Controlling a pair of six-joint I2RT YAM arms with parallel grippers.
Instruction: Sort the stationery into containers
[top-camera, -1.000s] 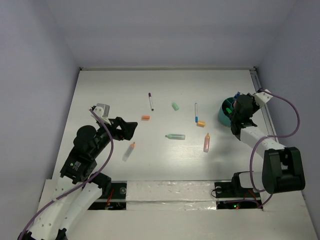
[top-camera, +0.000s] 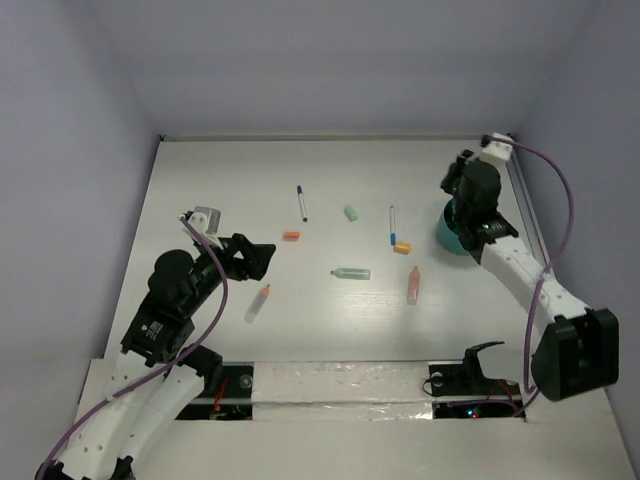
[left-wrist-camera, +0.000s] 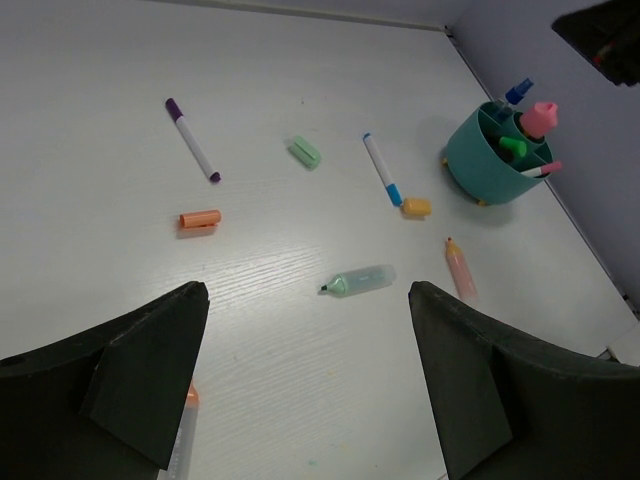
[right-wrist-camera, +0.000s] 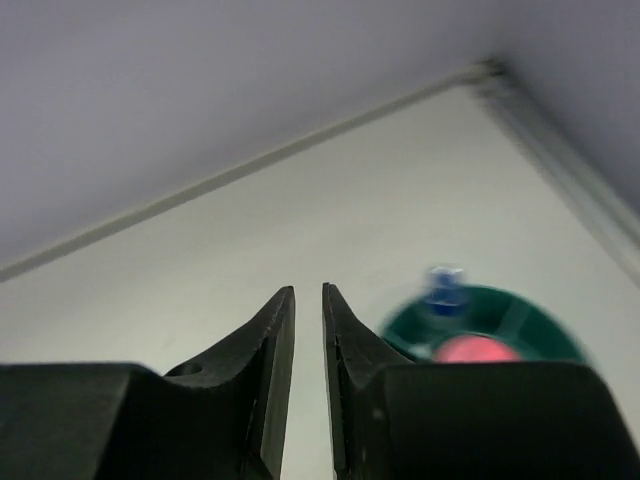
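Note:
My right gripper is raised over the teal pen cup, which holds a pink item, a blue one and several others. In the right wrist view its fingers look shut; whether anything is between them cannot be seen. My left gripper hangs open at the left. On the table lie a purple marker, blue marker, green piece, orange piece, yellow piece, green bottle, orange-pink bottle and a clear orange-tipped bottle.
Walls enclose the white table at back and sides. The back left of the table is clear. A purple cable runs along each arm.
My right gripper has risen from the pen cup and moved toward the back and slightly left. The left arm and the loose items are unchanged.

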